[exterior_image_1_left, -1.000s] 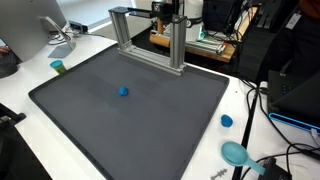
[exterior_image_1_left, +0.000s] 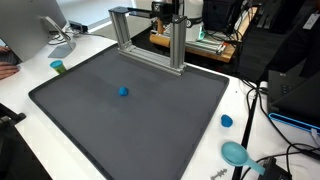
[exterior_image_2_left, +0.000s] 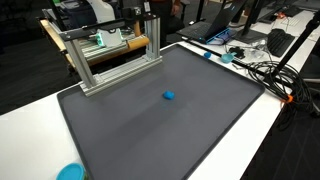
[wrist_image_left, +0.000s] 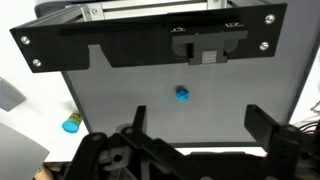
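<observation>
A small blue object (exterior_image_1_left: 123, 91) rests on the dark grey board (exterior_image_1_left: 110, 120). It also shows in exterior view 2 as a blue piece (exterior_image_2_left: 168, 96), and near the middle of the wrist view as a blue spot (wrist_image_left: 182, 94). My gripper is open at the bottom of the wrist view, its two black fingers wide apart and nothing between them. The blue object appears just above that gap in the image, apart from the fingers. Neither exterior view shows the gripper clearly.
A metal frame with a black top (wrist_image_left: 140, 45) stands at one edge of the board. On the white table are a green-and-blue cup (exterior_image_1_left: 58, 67), a blue round piece (exterior_image_1_left: 227, 121) and a turquoise ladle-like item (exterior_image_1_left: 240, 156). Cables (exterior_image_2_left: 280, 75) lie beyond. Most of the board is bare.
</observation>
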